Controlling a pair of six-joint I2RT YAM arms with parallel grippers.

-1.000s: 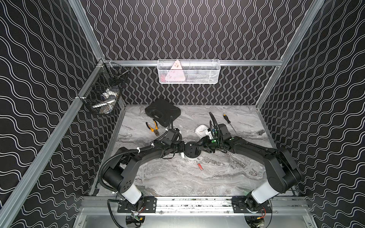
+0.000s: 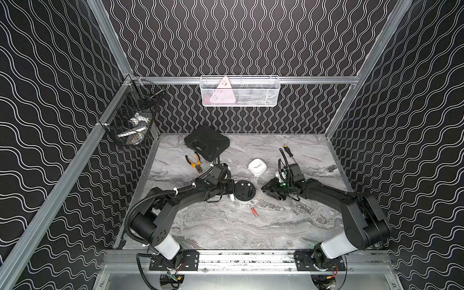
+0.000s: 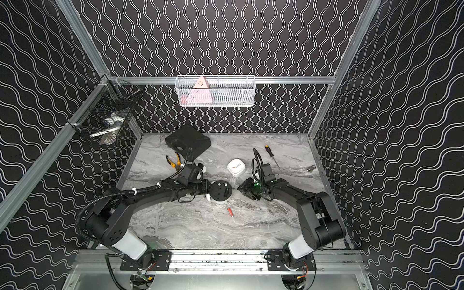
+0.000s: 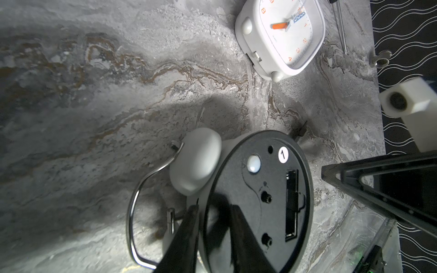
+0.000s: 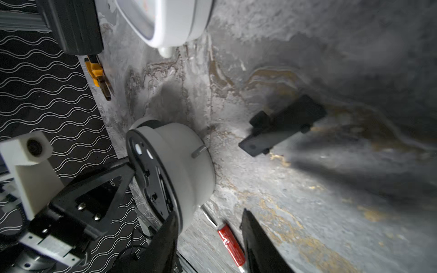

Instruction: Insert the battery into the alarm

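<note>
My left gripper is shut on the rim of the round alarm clock [image 2: 244, 191], which has white bells and a wire handle. Its black back [image 4: 245, 218] faces up, tilted, and the narrow battery slot [image 4: 291, 204] is uncovered and looks empty. To the right of the clock, my right gripper stands open, nothing between its fingers. A small black cover [image 5: 284, 125] appears blurred in the right wrist view, its shadow off to one side. No loose battery can be made out for sure; a red cylinder [image 5: 232, 244] with a thin metal shaft lies in front of the clock.
A white square clock [image 2: 257, 167] stands behind the alarm. Orange-handled pliers [image 2: 194, 163] and a black case [image 2: 206, 142] lie at back left, a screwdriver [image 2: 288, 151] at back right. The front of the table is clear.
The right gripper has moved right, away from the alarm's back, uncovering it and the white clock. The left gripper and the alarm have stayed in place.
</note>
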